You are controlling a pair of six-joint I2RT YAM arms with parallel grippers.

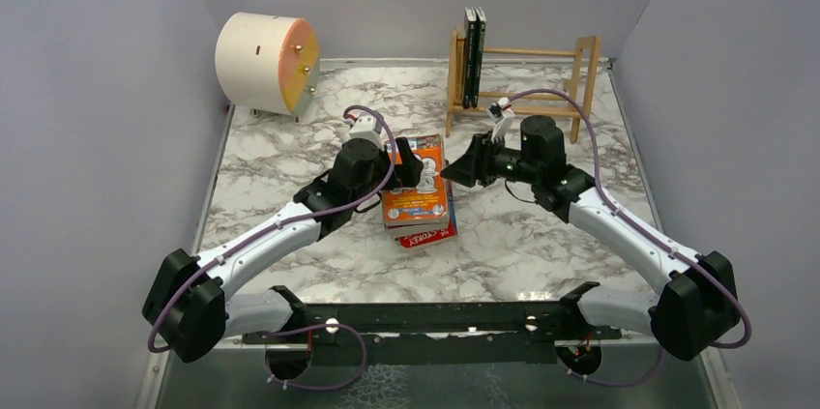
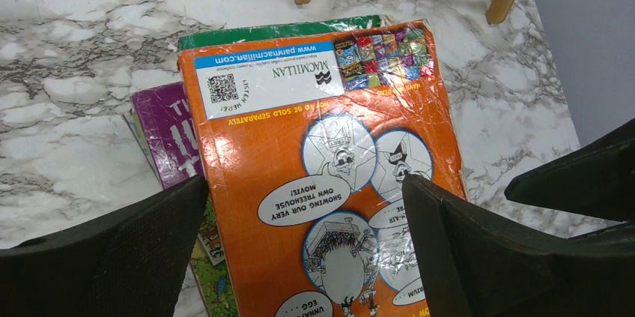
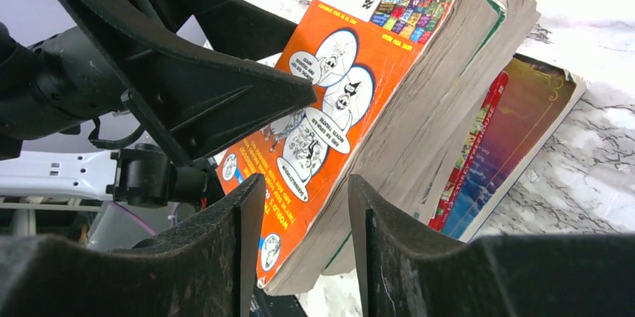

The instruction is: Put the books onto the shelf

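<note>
An orange comic book (image 1: pixel 419 198) tops an uneven pile in the middle of the table. Beneath it, a green book (image 2: pixel 281 32), a purple book (image 2: pixel 166 133) and a red-and-blue book (image 3: pixel 509 141) stick out at different sides. My left gripper (image 1: pixel 410 165) is above the orange cover, fingers spread and empty; its fingers (image 2: pixel 112 249) frame the cover in the left wrist view. Beside the pile's right edge, my right gripper (image 1: pixel 448 175) has its fingers partly apart. In the right wrist view its fingers (image 3: pixel 239 234) face the page edges, with no grip showing.
A wooden rack (image 1: pixel 541 97) with two dark upright files (image 1: pixel 472 56) stands at the back right. A round cream cabinet (image 1: pixel 251 63) is at the back left. The marble table (image 1: pixel 522 254) is clear at the front right. Both grippers are close together at the pile.
</note>
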